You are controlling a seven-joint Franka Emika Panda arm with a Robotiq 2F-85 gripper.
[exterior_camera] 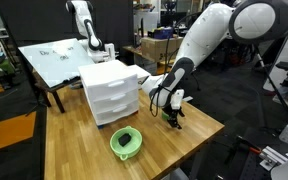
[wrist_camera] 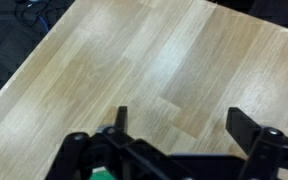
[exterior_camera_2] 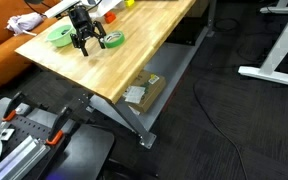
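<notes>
My gripper stands open over the table, only bare wood showing between its fingers in the wrist view. Beside it in exterior view 2 is a roll of green tape [exterior_camera_2: 114, 40], apart from the fingers on their right. A sliver of something green [wrist_camera: 102, 174] shows at the lower edge of the wrist view, mostly hidden by the gripper. The green bowl [exterior_camera: 126, 145] sits on the table away from the gripper, with a dark thing inside.
A white drawer unit [exterior_camera: 111, 95] stands on the wooden table [exterior_camera: 79, 155] behind the bowl. Small red and white items [exterior_camera_2: 109, 17] lie at the back in exterior view 2. Bare wood stretches between gripper and near table edge.
</notes>
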